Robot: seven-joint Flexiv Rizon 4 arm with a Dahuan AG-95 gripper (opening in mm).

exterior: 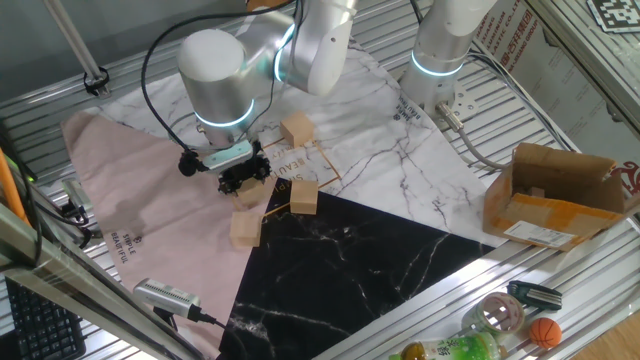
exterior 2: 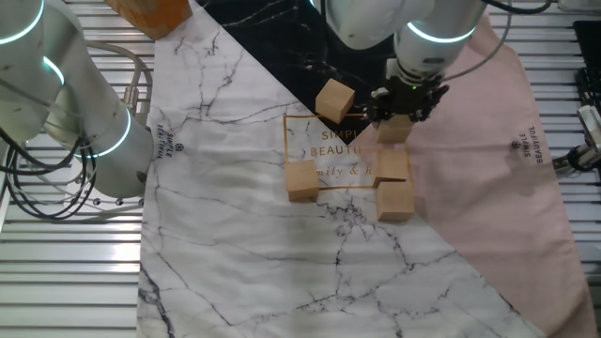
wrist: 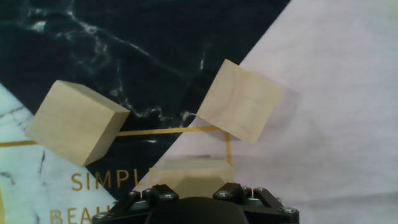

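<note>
My gripper (exterior: 246, 178) hangs low over the cloths, shut on a wooden block (exterior: 251, 191). In the wrist view the held block (wrist: 196, 177) shows at the bottom, between the dark fingers. Past it, a loose block (wrist: 241, 102) rests at the pink cloth's edge; another block (wrist: 74, 122) lies farther left. In exterior view 2, two blocks sit close together, one block (exterior 2: 391, 166) behind a nearer block (exterior 2: 394, 201). A separate block (exterior 2: 302, 180) stands to their left. How near the held block is to those below it, I cannot tell.
An open cardboard box (exterior: 545, 208) stands at the right, beyond the marble cloth. A bottle (exterior: 455, 348), a tape roll (exterior: 500, 312) and an orange ball (exterior: 545, 332) lie by the front edge. The black cloth (exterior: 330, 270) is mostly bare.
</note>
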